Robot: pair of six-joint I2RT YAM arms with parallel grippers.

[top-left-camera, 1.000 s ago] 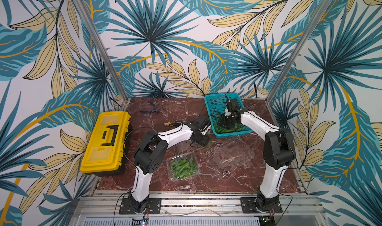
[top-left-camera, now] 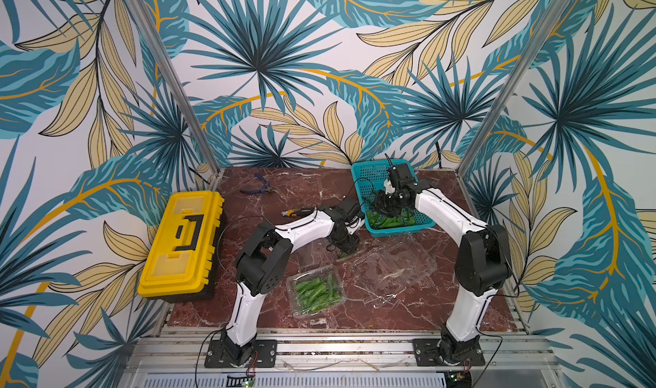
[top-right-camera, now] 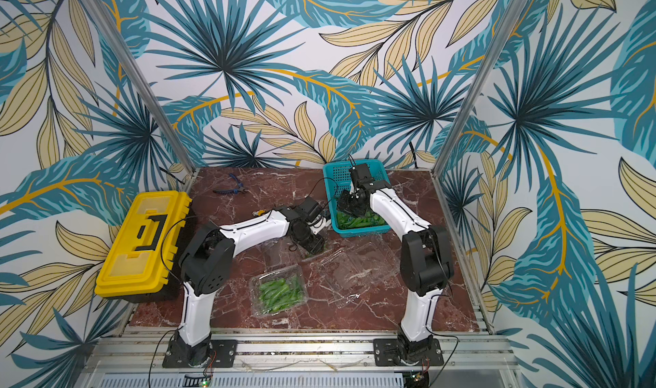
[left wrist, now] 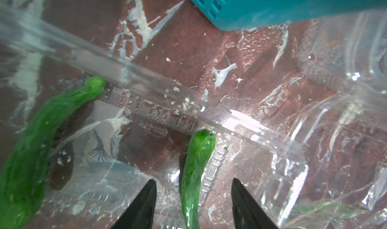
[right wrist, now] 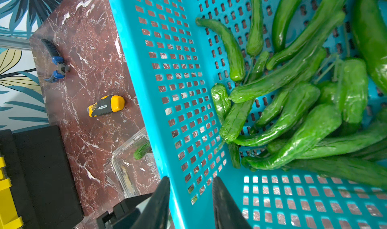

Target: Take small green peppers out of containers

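My left gripper hangs part open over a clear plastic container [left wrist: 262, 134] holding a green pepper [left wrist: 197, 156] below the fingers and another pepper [left wrist: 36, 148] at the left; nothing visible is held. My right gripper is part open over the near-left rim of the turquoise basket [right wrist: 129, 35], which holds several peppers [right wrist: 282, 79]; nothing shows between its fingers. A second clear container [top-left-camera: 315, 291], full of green peppers, sits at the front middle of the table.
A yellow toolbox [top-left-camera: 174, 251] stands at the left. Pliers [top-left-camera: 254, 190] and a yellow-black tool [right wrist: 105, 106] lie at the back left of the table. Empty-looking clear plastic [top-left-camera: 389, 272] lies right of the front container.
Both arms have shifted slightly, the right gripper upward and a little leftward over the basket. The front container appears slightly lower in view than a second ago.
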